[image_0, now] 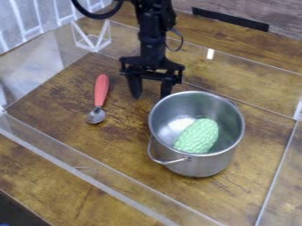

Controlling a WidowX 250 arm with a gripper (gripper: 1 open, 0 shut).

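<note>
The black gripper (151,88) hangs from the top centre over the wooden table, just behind a steel pot (218,154). Its two fingers point down and are apart, with nothing between them. A green textured oval object (195,135) lies inside the pot. To the left, a spoon with a red handle (101,90) lies on the table, its metal end toward the front.
The wooden table (71,159) has free room at the front left and the back right. Clear panels or rails edge the left and right sides. A small white piece stands at the back left.
</note>
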